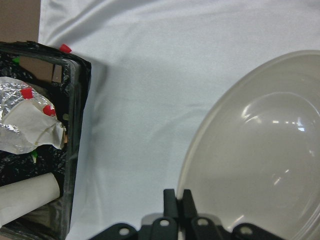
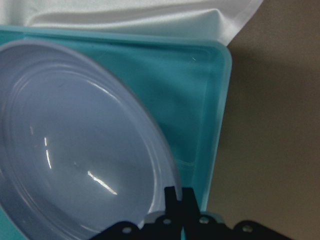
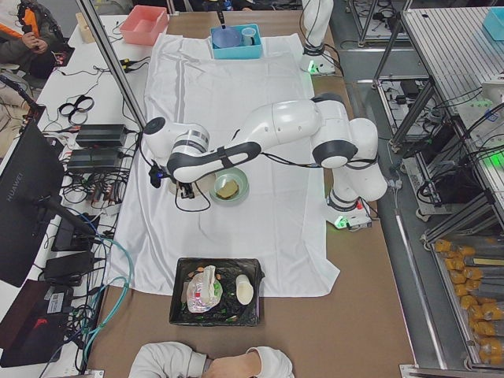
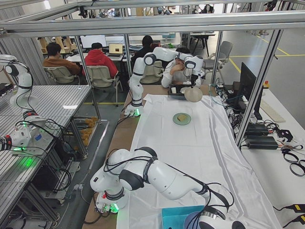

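A cream plate (image 1: 260, 150) is held by its rim in my left gripper, which is shut on it; in the camera right view this plate (image 4: 193, 94) hangs near the black tray (image 1: 72, 125). My right gripper is shut on the rim of a blue bowl (image 2: 75, 135), over the cyan bin (image 2: 197, 120). A green plate (image 4: 181, 122) with a yellow piece on it lies on the white cloth.
The black tray holds foil, a white roll and small bits. A cup (image 3: 248, 35) stands in the cyan bin. Monitor and cables line one side. Much of the cloth is clear.
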